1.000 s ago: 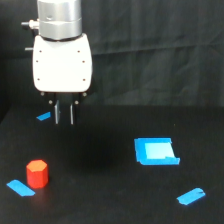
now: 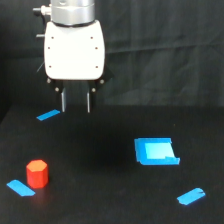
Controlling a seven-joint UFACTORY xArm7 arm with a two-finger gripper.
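Observation:
My gripper [image 2: 76, 108] hangs from the white hand at the upper left, above the black table. Its two thin fingers stand apart with a dark gap between them, and nothing shows in that gap. A red block [image 2: 37, 174] rests on the table at the lower left, below and left of the gripper, not touched by it. To the right, a light patch bordered in blue tape [image 2: 157, 139] lies on the table with nothing on it.
Blue tape strips lie flat at the lower left [image 2: 20, 188], lower right [image 2: 190, 196] and farther back [image 2: 48, 115]. The middle of the black table [image 2: 105, 165] is clear. A dark curtain [image 2: 160, 50] hangs behind.
The hand has moved up and to the right, and the fingers have spread farther apart. The red block and the tape have not moved.

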